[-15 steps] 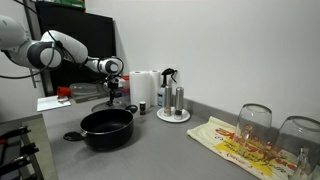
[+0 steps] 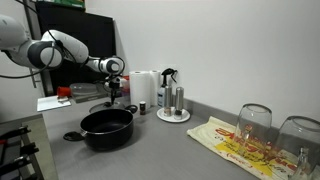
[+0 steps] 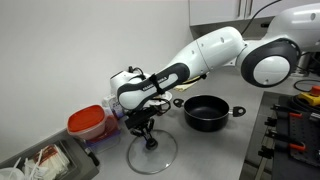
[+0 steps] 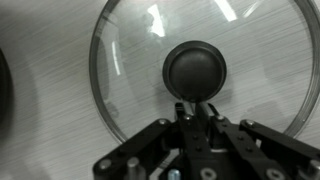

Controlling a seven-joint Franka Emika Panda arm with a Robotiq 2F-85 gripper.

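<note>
A round glass lid (image 4: 130, 75) with a steel rim lies flat on the table, its black knob (image 4: 195, 65) standing up in the middle. Close beside that knob in the wrist view are the tips of my gripper, near each other; how far apart they stand is hard to make out. From the second exterior view, the gripper (image 3: 138, 128) points down over the lid (image 3: 165, 160), right by the knob (image 3: 151, 144). Whether the fingers touch the knob cannot be told. A black two-handled pan (image 3: 207, 112) stands open and empty near the lid.
Beyond the lid are a red container (image 3: 87, 123) and a grey bin (image 3: 38, 160). A plate (image 2: 173, 114) with bottles and shakers sits by the wall. Two upturned glasses (image 2: 254, 123) and a yellow cloth (image 2: 225, 140) are far right. The table's front middle is clear.
</note>
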